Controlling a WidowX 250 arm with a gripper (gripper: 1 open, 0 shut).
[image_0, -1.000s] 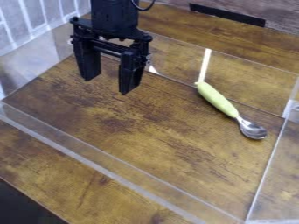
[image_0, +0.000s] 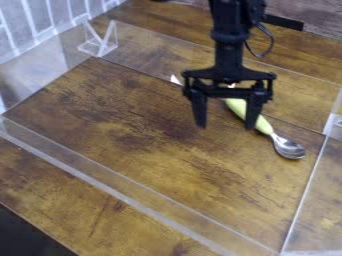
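My black gripper (image_0: 226, 111) stands open above the wooden tabletop, right of centre, its two fingers spread and pointing down, with nothing seen held between them. Behind it lies a spoon with a pale green handle (image_0: 259, 124) and a steel bowl (image_0: 289, 147) toward the right. The upper part of the handle is hidden by the gripper. I cannot tell whether the fingers touch it.
Clear plastic walls (image_0: 315, 190) edge the work area on the wooden table (image_0: 120, 120). A clear holder (image_0: 99, 42) stands at the back left. The left and front of the area are free.
My gripper has moved right from the left side to over the spoon's handle, and now hides part of it. The spoon appears unmoved.
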